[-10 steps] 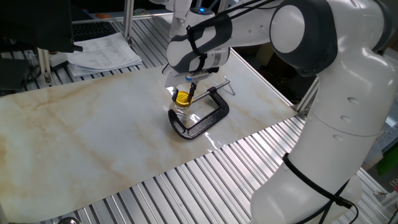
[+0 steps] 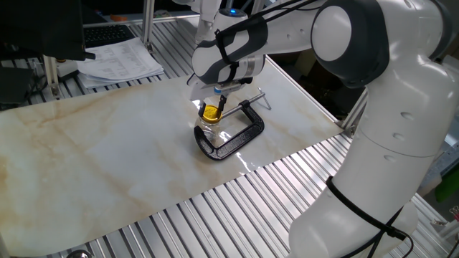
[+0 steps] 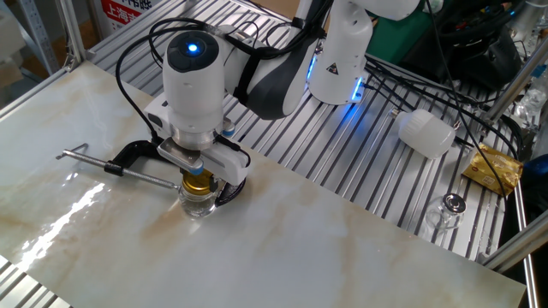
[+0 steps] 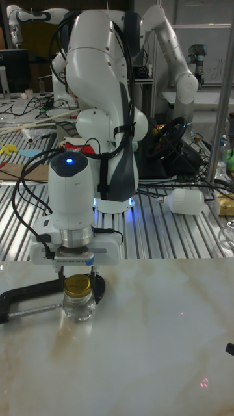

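A clear glass jar [image 3: 199, 204] with a gold-yellow lid [image 2: 211, 114] stands upright on the marbled tabletop. A black C-clamp [image 2: 242, 138] lies around it, and its metal screw rod [image 3: 128, 174] points at the jar's side. From above, my gripper [image 2: 211, 110] reaches down, with one dark finger [image 2: 221, 106] on the near side of the lid and the other across from it. In the third exterior view the lid [image 4: 78, 285] sits between the two fingers. Whether both fingers press on the lid cannot be made out.
Most of the marbled board [image 2: 93, 158] is clear. Beyond its edge, on the slatted metal table [image 3: 360, 180], are a white bulb-shaped object [image 3: 425, 133], a small glass jar [image 3: 449, 210] and a gold packet [image 3: 494, 170]. Papers [image 2: 120, 64] lie at the back left.
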